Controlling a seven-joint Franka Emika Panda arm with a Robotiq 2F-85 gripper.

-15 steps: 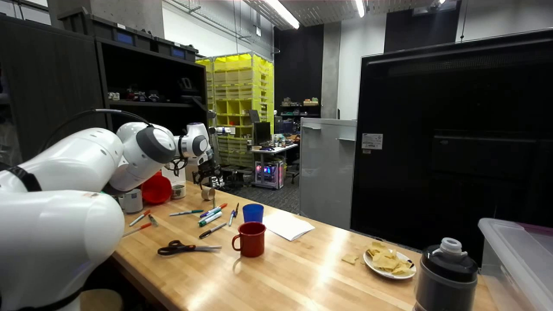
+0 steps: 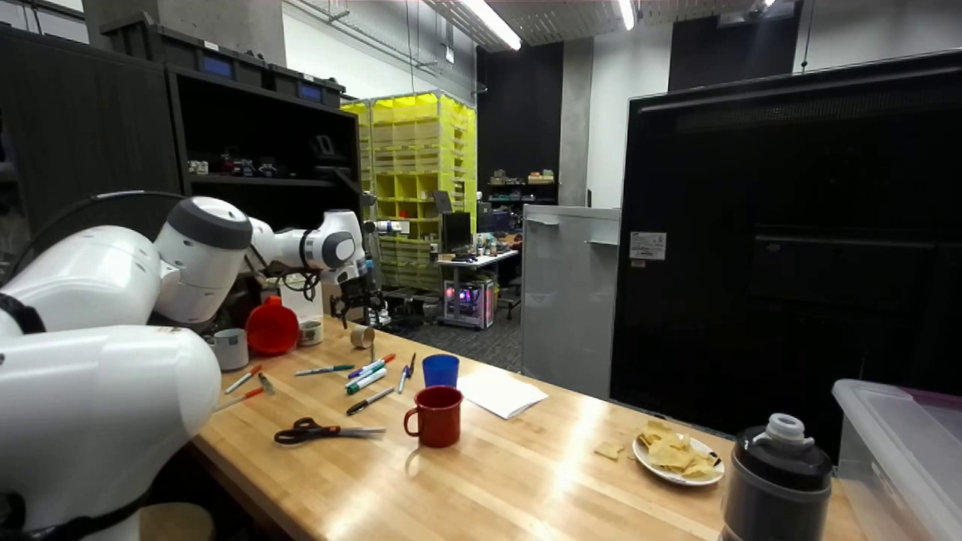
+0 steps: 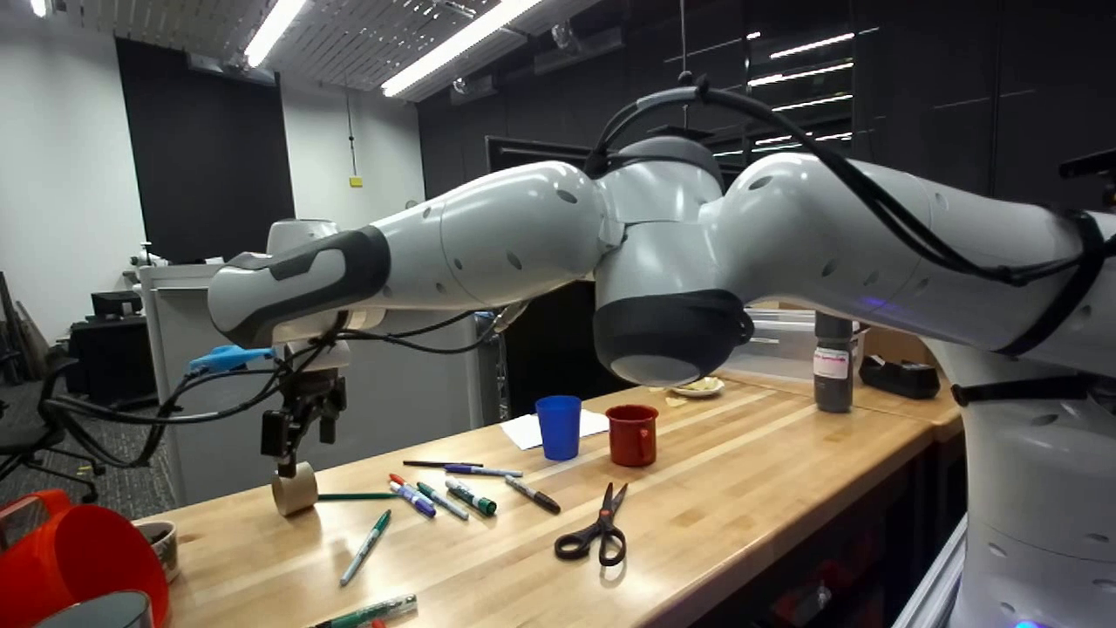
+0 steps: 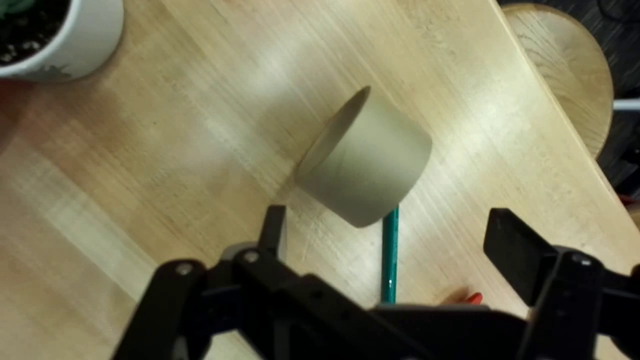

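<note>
A tan cardboard ring [image 4: 372, 159] lies on its side on the wooden table, its hollow end facing up and left in the wrist view. My gripper is open above the table, its two fingers wide apart and nothing held between them. The ring shows just beyond the fingertips. In the second exterior view the gripper [image 3: 303, 429] hangs over the ring [image 3: 295, 488], close to its top; whether they touch I cannot tell. A teal pen [image 4: 390, 255] runs from the ring's edge back toward the gripper's base.
A potted plant [image 4: 90, 36] and a red container [image 3: 84, 560] stand near the ring. Several markers, scissors [image 3: 598, 532], a blue cup [image 3: 559, 427] and a red mug [image 3: 633, 435] occupy the table's middle. The table's edge [image 4: 561, 111] passes close to the ring.
The arm's elbow and forearm have swung toward the left of the first exterior view. The gripper has shifted slightly left there and stays near the ring. Table objects look unmoved.
</note>
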